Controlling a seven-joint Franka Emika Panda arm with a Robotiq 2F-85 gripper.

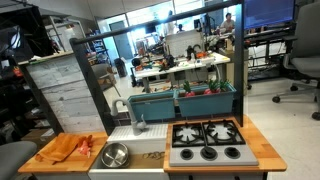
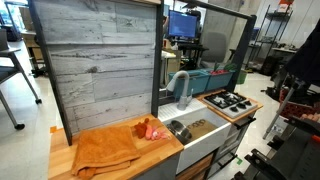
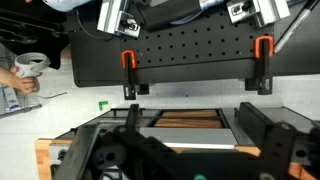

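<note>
In the wrist view my gripper is open, its two black fingers wide apart and nothing held between them. It hangs over the dark robot base and the floor, away from the counter. An orange towel point(image 1: 61, 147) lies on the left wooden counter, with a small reddish-pink item point(image 2: 155, 130) beside it. A metal pot point(image 1: 115, 155) sits in the sink area. To the right is the stove point(image 1: 210, 143) with black grates and knobs.
A faucet point(image 2: 178, 80) rises behind the sink. Two blue planter boxes stand along the back, and a black frame post point(image 1: 92, 90) rises at the counter's left. A person's hand holds a white controller point(image 3: 33, 65). Pale floor point(image 1: 290, 125) lies open on the right.
</note>
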